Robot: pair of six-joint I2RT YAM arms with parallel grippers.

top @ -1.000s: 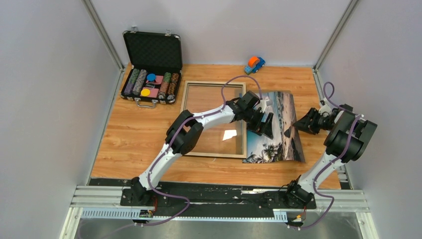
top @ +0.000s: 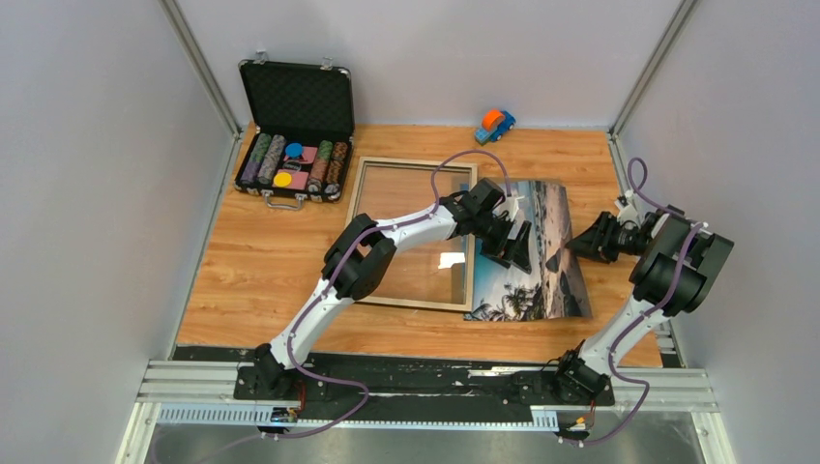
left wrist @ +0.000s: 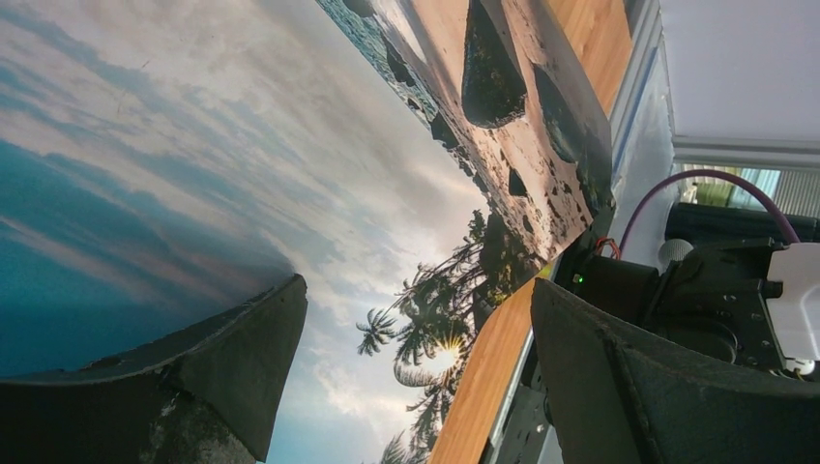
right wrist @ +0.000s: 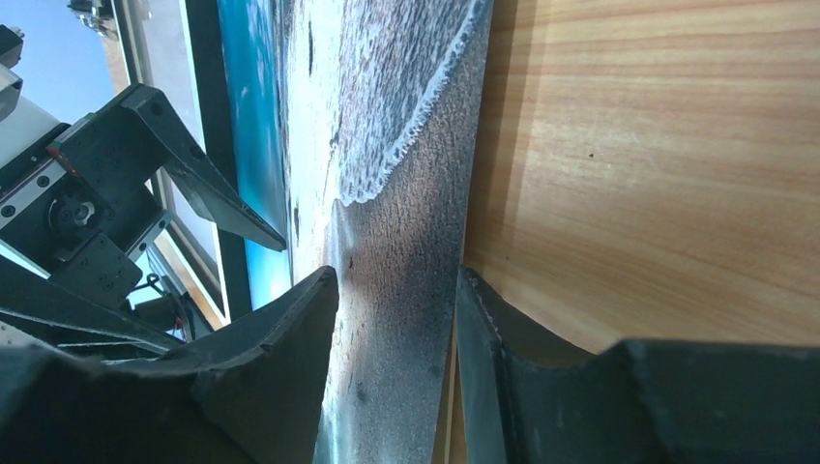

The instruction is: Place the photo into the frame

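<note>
The photo (top: 556, 280), a beach sunset print, lies right of the wooden frame (top: 416, 305), its left edge at the frame's right side. Above the photo my left gripper (top: 515, 249) hangs open; in the left wrist view the picture (left wrist: 387, 213), some table and the other arm show beyond its spread fingers. My right gripper (top: 574, 246) is at the photo's right edge. In the right wrist view that edge (right wrist: 406, 280) runs between its two parted fingers, one over the photo side and one on the table side. Whether either finger touches it, I cannot tell.
An open black case (top: 297, 106) with poker chips stands at the back left. A blue and orange toy vehicle (top: 495, 124) sits at the back. Bare wooden table (top: 247, 280) lies to the left. The left arm crosses over the frame.
The photo's lower left corner has shifted slightly left and toward the front, and the frame's right side appears slightly shifted left. The right gripper has edged slightly left; the left arm looks unchanged.
</note>
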